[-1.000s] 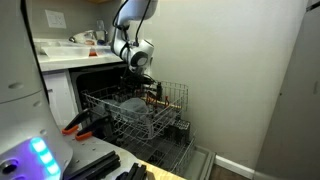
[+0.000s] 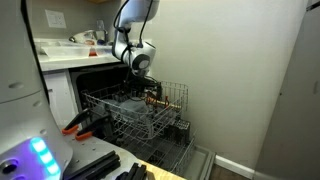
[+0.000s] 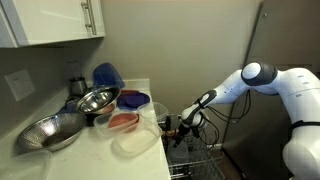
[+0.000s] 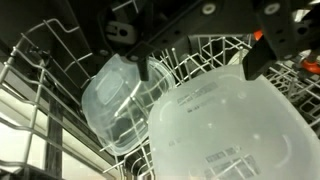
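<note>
Two translucent plastic containers lie in the dishwasher rack in the wrist view. The larger, squarish container (image 4: 225, 125) fills the lower right, and a smaller container (image 4: 115, 105) leans beside it on the left. Above them are the dark fingers of my gripper, spread wide apart with no object visible between them. Exterior view 1 has my gripper (image 2: 149, 82) low over the back part of the wire rack (image 2: 125, 118). From exterior view 2 the arm reaches down at the counter's end, and the fingertips are too small to make out.
Wire tines and rack sides surround the gripper closely. On the counter (image 3: 95, 160) stand a metal colander (image 3: 52, 132), a steel bowl (image 3: 98, 100), clear tubs (image 3: 135, 138) and a blue bowl (image 3: 132, 100). Floor to the right of the rack is clear.
The arm has shifted slightly and its gripper sits a little lower over the rack. The pale round shape seen in the rack earlier shows less clearly now.
</note>
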